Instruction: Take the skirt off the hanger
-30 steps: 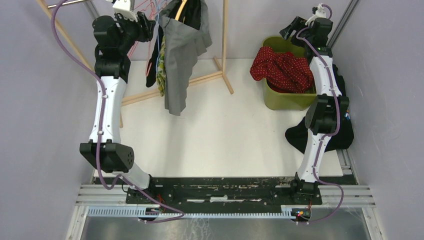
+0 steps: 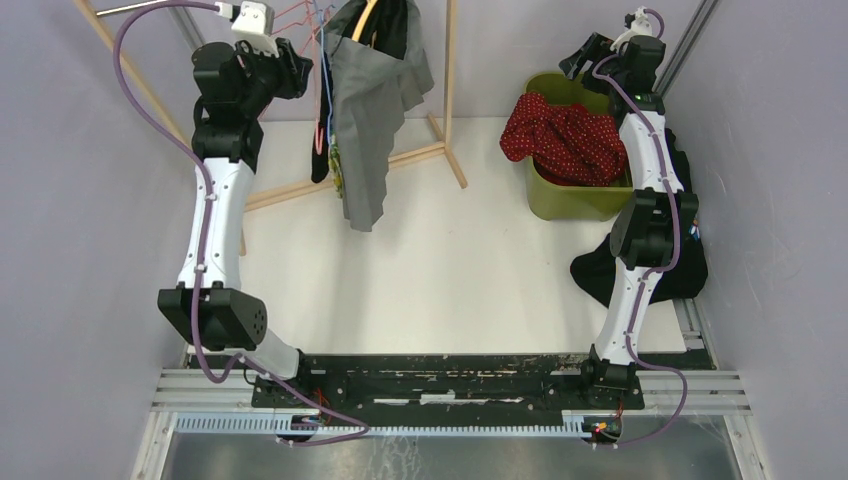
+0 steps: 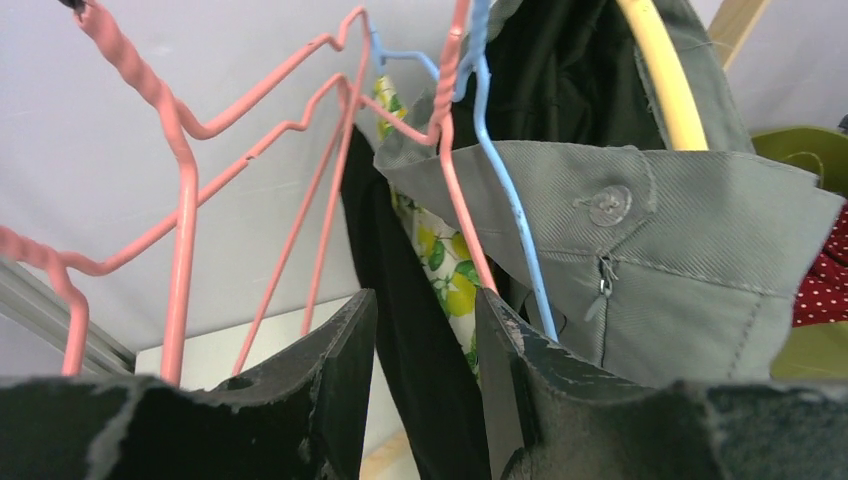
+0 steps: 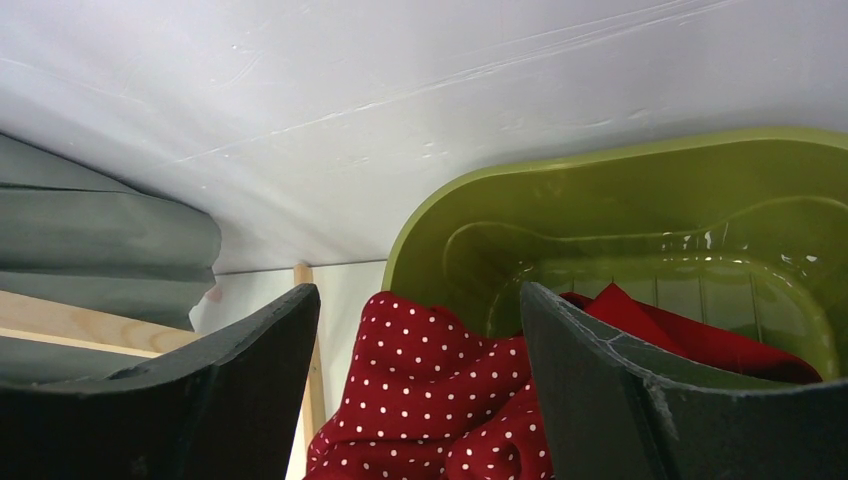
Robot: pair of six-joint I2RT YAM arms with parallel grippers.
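Note:
A grey garment (image 2: 370, 140) hangs on a yellow hanger (image 3: 670, 70) on the rack, with black cloth (image 3: 400, 290) and yellow floral fabric (image 3: 440, 260) behind it; which is the skirt I cannot tell. Pink hangers (image 3: 180, 250) and blue ones (image 3: 520, 220) hang left of it. My left gripper (image 2: 295, 75) is part open beside the hangers, nothing visible between its fingertips. My right gripper (image 2: 585, 55) stands open above the green bin (image 4: 600, 160), over red dotted cloth (image 4: 430, 390).
The wooden rack (image 2: 448, 70) stands at the back left. Dark cloth (image 2: 600, 275) lies right, under the right arm. The middle and front of the white floor (image 2: 420, 280) are clear.
My left gripper has shifted slightly at the rack, and the hanging garments and hangers have swung a little, covering more of the floral fabric. The right arm is still.

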